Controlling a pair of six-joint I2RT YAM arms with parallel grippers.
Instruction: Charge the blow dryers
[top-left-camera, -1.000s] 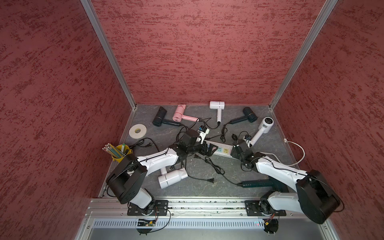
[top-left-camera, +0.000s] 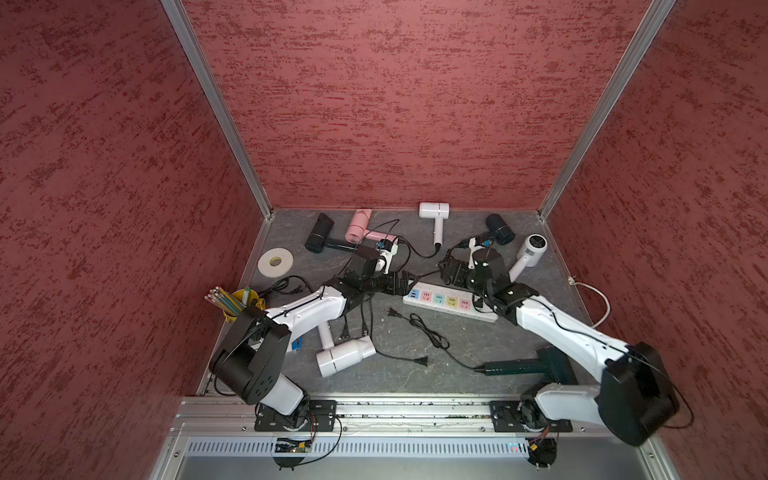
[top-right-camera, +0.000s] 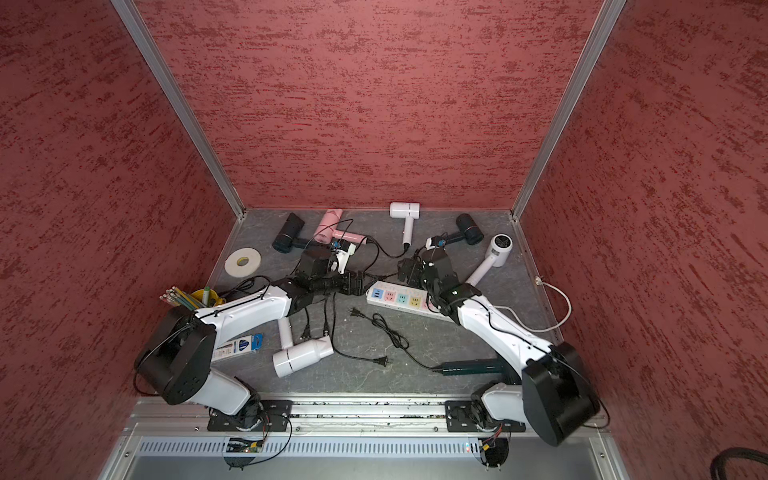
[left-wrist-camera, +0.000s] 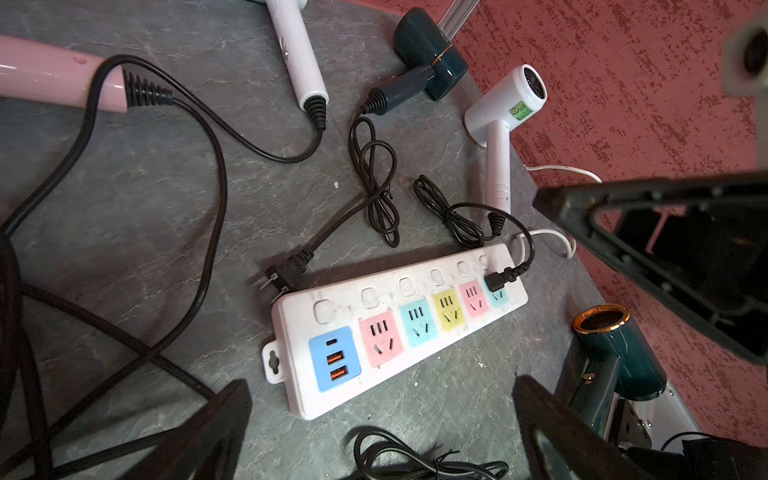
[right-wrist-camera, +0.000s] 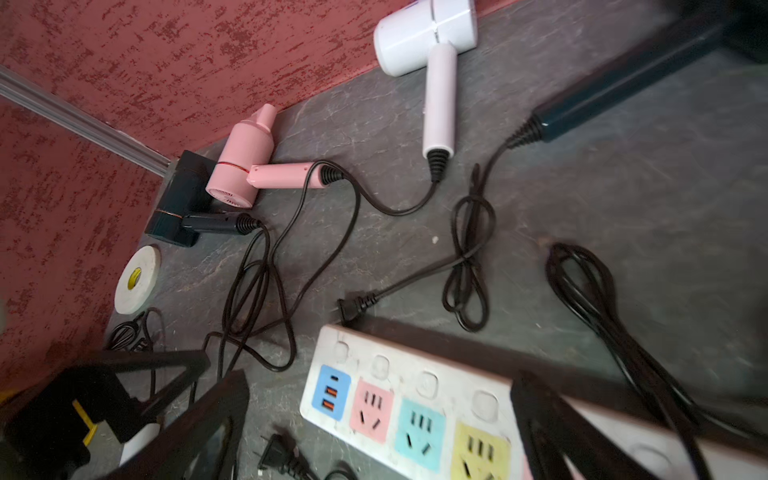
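Note:
A white power strip (left-wrist-camera: 400, 336) with coloured sockets lies at the table's middle; one black plug (left-wrist-camera: 500, 278) is in its far-right socket. Another plug lies loose just behind its left end, also seen in the right wrist view (right-wrist-camera: 352, 308). My left gripper is open above the strip's left end. My right gripper is open above the strip, facing the back. Blow dryers lie around them: pink (right-wrist-camera: 240, 160), white (right-wrist-camera: 424, 40), dark (top-left-camera: 500, 229), white at right (left-wrist-camera: 504, 112), dark green (top-left-camera: 512, 366) and white at front (top-left-camera: 344, 356).
A tape roll (top-left-camera: 275, 261) and a yellow pen cup (top-right-camera: 206, 296) sit at the left. Tangled cables cover the area left of and behind the strip. Red walls close the back and sides.
My left gripper has moved a little to the left. My right gripper has moved up and left, toward the back of the strip.

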